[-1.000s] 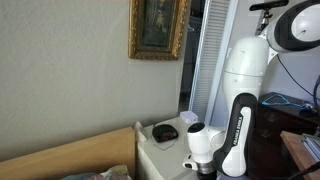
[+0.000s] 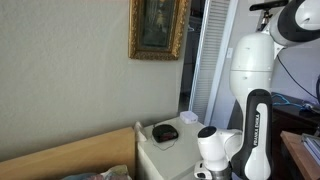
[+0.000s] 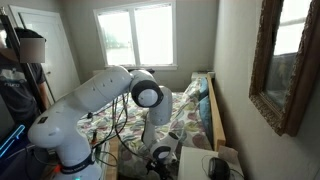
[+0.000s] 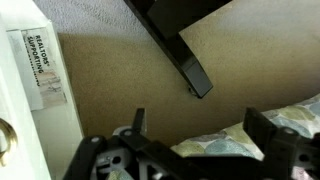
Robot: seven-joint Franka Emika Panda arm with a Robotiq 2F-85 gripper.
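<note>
My gripper is open in the wrist view, with the two dark fingers spread at the bottom and nothing held between them. Below it lies a tan carpeted floor (image 4: 105,75). A black bar (image 4: 185,55) slants in from the top and ends above the gap between the fingers; I cannot tell what it belongs to. To the left stands a white open drawer or box edge (image 4: 60,110) with a printed paper (image 4: 38,70) inside. Exterior view 1 shows the gripper (image 2: 205,174) low beside the white cabinet (image 2: 165,157), its fingertips hard to make out.
Patterned bedding (image 4: 225,143) shows at the lower right of the wrist view. A wooden bed board (image 2: 65,160) runs along the wall. On the cabinet top are a black object (image 2: 165,132) and a white box (image 2: 188,117). A framed picture (image 2: 158,28) hangs above.
The arm's wrist and the gripper have shifted to the right in exterior view 1. The cabinet and the things on top of it stay where they were.
</note>
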